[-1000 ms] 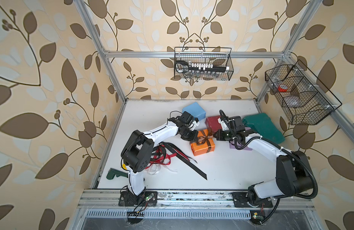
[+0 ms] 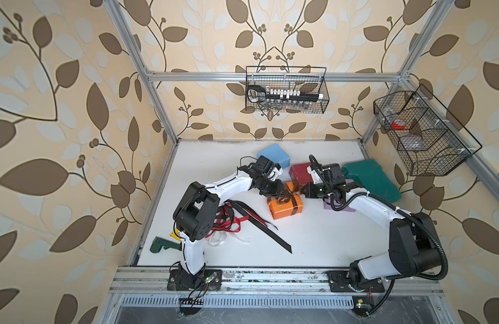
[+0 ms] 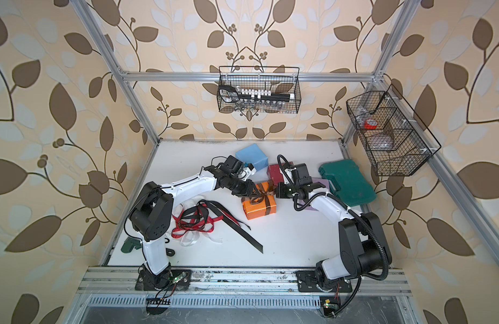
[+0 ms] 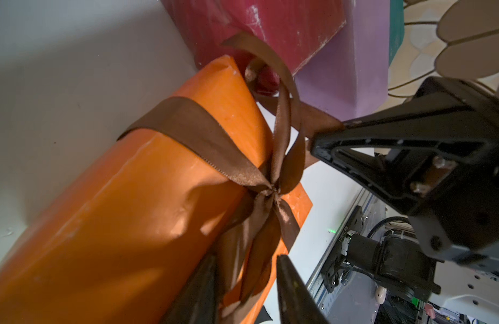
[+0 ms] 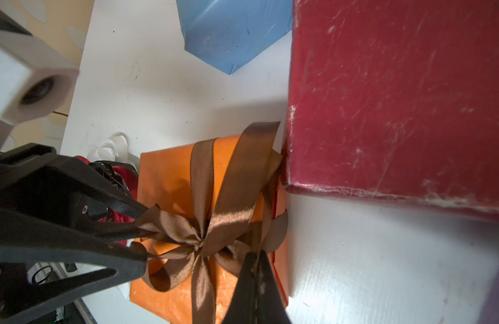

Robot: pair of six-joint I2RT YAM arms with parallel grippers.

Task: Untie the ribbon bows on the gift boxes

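The orange gift box [image 2: 284, 209] sits mid-table, tied with a brown ribbon bow [image 5: 199, 244] whose knot still looks gathered. At the bow's left side, my left gripper stands open, and ribbon loops lie between its fingers. From the right, my right gripper is shut at the box's edge. In the left wrist view brown ribbon [image 4: 314, 121] runs to my right gripper's fingertips and appears pinched there. A wide ribbon loop [image 5: 241, 189] rises above the box, toward the red box.
A red box [image 5: 395, 108] touches or nearly touches the orange one. Behind stands a blue box [image 2: 274, 155], and to the right a purple box [image 4: 341, 70] and a green box [image 2: 372, 181]. Loose red, black and white ribbons [image 2: 227, 218] lie left. The table's front right is clear.
My left gripper has shifted slightly right, over the bow. The ribbon between box and right gripper, straighter before, now bulges upward. My right arm stays in place.
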